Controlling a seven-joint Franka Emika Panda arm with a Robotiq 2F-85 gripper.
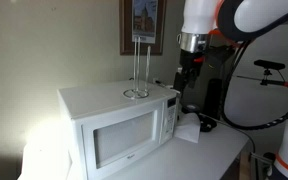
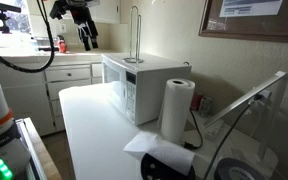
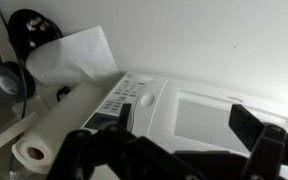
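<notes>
High above the counter, my gripper [image 1: 187,88] hangs open near the microwave's right front in exterior view 1. Nothing shows between its fingers in the wrist view, where the gripper stands over the front of the white microwave [image 3: 169,112]. The microwave [image 2: 149,90] stands with its door shut. A metal wire stand [image 1: 136,75] rises from its top. Beside the microwave, a white paper towel roll [image 2: 176,110] stands upright. A loose white sheet [image 2: 156,149] lies partly over a black object [image 2: 169,170], whose kind I cannot tell.
White counter [image 2: 94,135] stretches clear in front of the microwave. A slanted metal frame [image 2: 239,115] and a dark round item [image 2: 234,170] are to the right in exterior view 2. A framed picture [image 1: 144,22] hangs behind the microwave.
</notes>
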